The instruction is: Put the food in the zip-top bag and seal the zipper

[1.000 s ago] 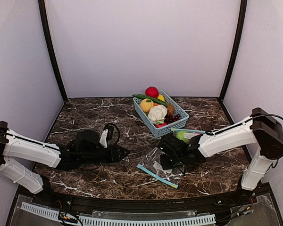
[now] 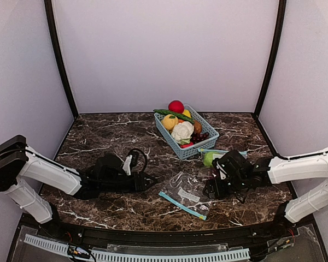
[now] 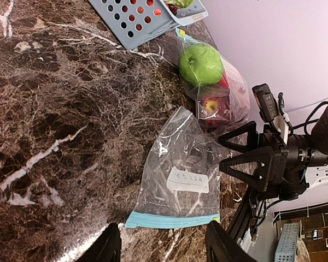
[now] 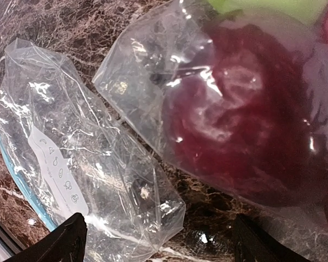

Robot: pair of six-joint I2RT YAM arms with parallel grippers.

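An empty zip bag (image 3: 180, 169) with a blue zipper strip lies flat at front centre. Behind it, near the basket, a filled bag holds a green item (image 3: 200, 64) and red items (image 4: 235, 109). My left gripper (image 2: 147, 182) is at the left of the empty bag, apart from it, its fingers apart with nothing visible between them. My right gripper (image 2: 212, 189) stands open at the right end of the empty bag, beside the filled bag; in the right wrist view both bags lie below its fingers.
A blue basket (image 2: 169, 141) of produce, with cauliflower, cucumber, grapes and others, stands at the back centre right. The table (image 2: 104, 131) is clear at the back left. Walls border both sides and the back.
My right gripper has moved right, off the middle of the empty bag, uncovering more of it. My left arm has shifted slightly right.
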